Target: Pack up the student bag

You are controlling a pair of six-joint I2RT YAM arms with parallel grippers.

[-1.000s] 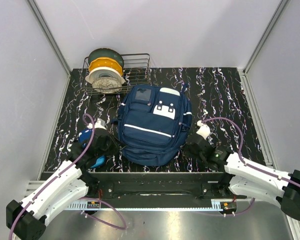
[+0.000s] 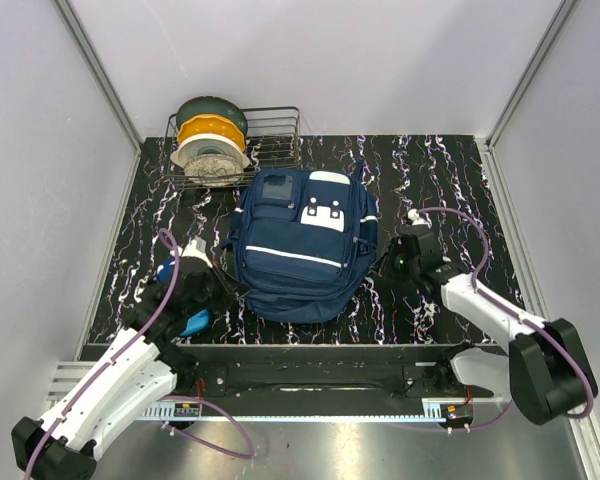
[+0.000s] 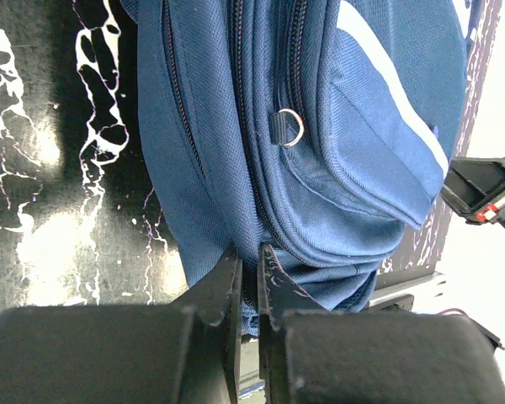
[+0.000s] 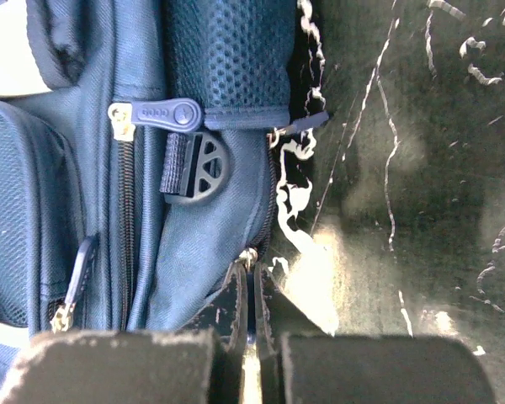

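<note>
A navy backpack point(image 2: 300, 240) with white stripes lies front-up on the black marbled table point(image 2: 450, 180). My left gripper is shut on the lower-left edge of the backpack, with blue fabric at its fingertips. My right gripper is shut at the backpack's right side edge, by a zipper, under the side mesh pocket point(image 4: 244, 67); whether anything is between its tips is hard to tell. A blue object point(image 2: 198, 320) lies left of the backpack, partly hidden by my left arm.
A wire rack point(image 2: 272, 140) holding several plates stands at the back left. White walls bound the table on three sides. Bare table shows at the right and back right.
My right gripper has moved toward the back along the backpack's right side. The backpack has shifted slightly toward the back and left. The left arm has moved slightly.
</note>
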